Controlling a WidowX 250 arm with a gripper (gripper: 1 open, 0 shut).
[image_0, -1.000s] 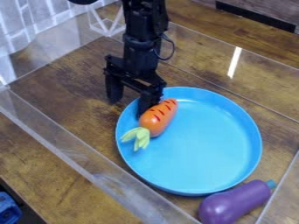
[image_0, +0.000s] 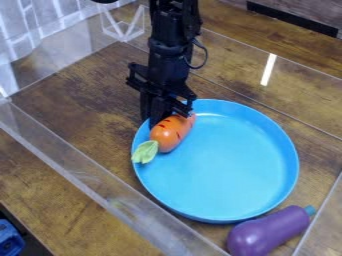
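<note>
An orange toy carrot (image_0: 170, 133) with pale green leaves lies on the left part of a blue plate (image_0: 221, 170). The black gripper (image_0: 167, 110) is low over the plate's upper left rim, right at the carrot's upper end and partly covering it. Whether its fingers touch the carrot, and how they stand, is hard to make out.
A purple toy eggplant (image_0: 267, 230) lies outside the plate at the lower right. Clear walls border the wooden surface (image_0: 74, 100) on the left and front. Bare wood shows left of the plate and behind it to the right. A small blue object sits at the bottom left corner.
Since a second ago the gripper has moved slightly right and onto the carrot's upper end, hiding more of it. Over the last second it has moved slightly.
</note>
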